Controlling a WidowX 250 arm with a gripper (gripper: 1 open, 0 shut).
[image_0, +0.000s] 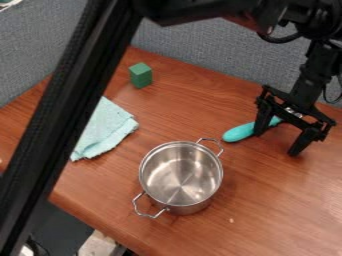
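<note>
The black gripper (278, 135) is low over the right side of the wooden table, its fingers on either side of a turquoise elongated object (245, 130), whose far part is hidden by the gripper. Whether the fingers grip it I cannot tell. A steel two-handled pot (179, 178) stands at the table's middle front, left of the gripper and apart from it.
A pale mint cloth (102, 128) lies at the left, partly behind a black frame bar. A green cube (140, 76) sits at the back left. Grey padded walls bound the table (194, 95). The back middle is clear.
</note>
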